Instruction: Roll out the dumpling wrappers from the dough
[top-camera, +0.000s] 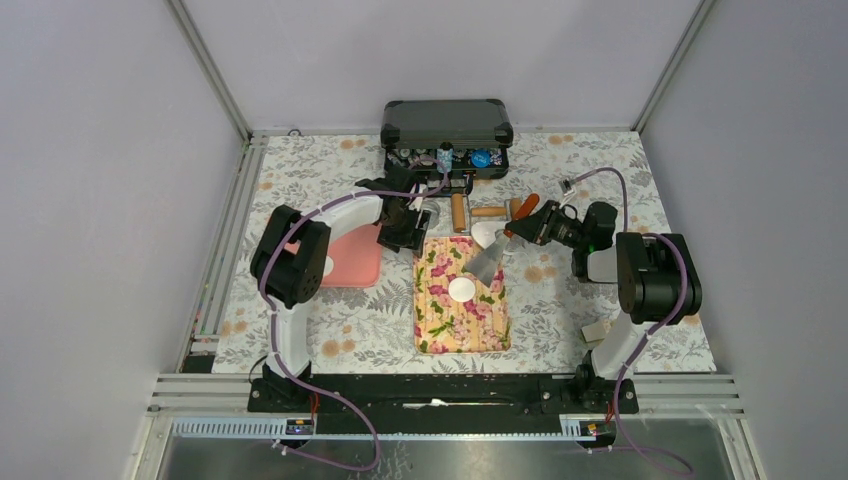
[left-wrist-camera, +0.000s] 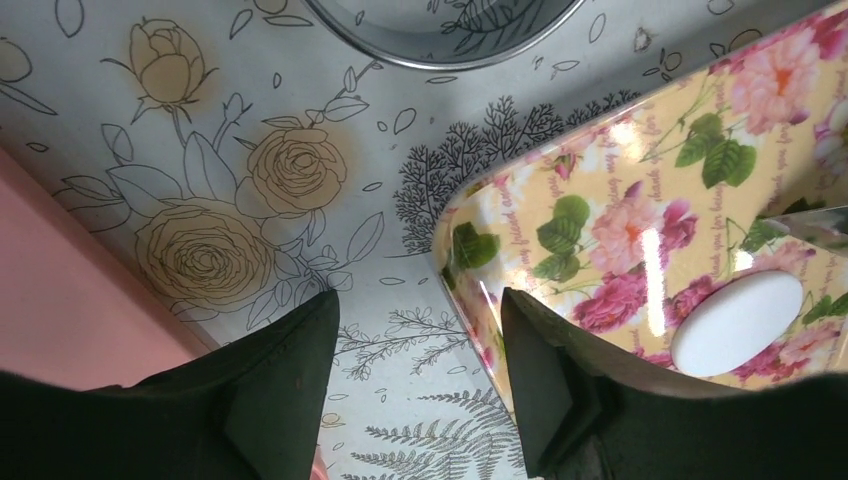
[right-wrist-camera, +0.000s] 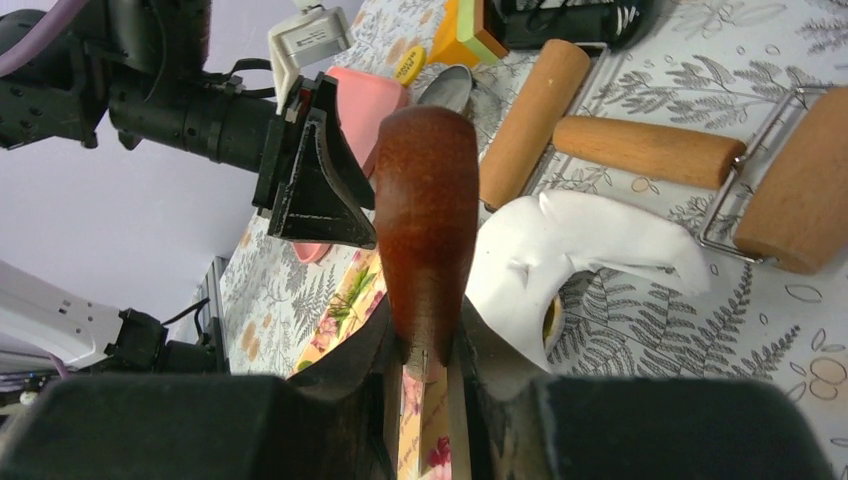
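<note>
A white round of dough (top-camera: 462, 289) lies flat on the flowered board (top-camera: 461, 335); the left wrist view shows the dough (left-wrist-camera: 738, 322) too. My right gripper is shut on the brown handle of a scraper (right-wrist-camera: 427, 210). In the top view the scraper's metal blade (top-camera: 484, 263) slants over the board's upper right part. Above the board's upper left corner, beside the pink tray (top-camera: 365, 268), hangs my left gripper. Its fingers are apart with nothing between them. Two wooden rollers (top-camera: 459, 213) (top-camera: 488, 211) lie behind the board.
White dough (right-wrist-camera: 560, 245) lies on the table behind the board. A metal ring (left-wrist-camera: 450, 50) stands near the left gripper. The dark case (top-camera: 447, 125) closes off the back. Right of the board, a small pale block lies on the table near the right arm's base.
</note>
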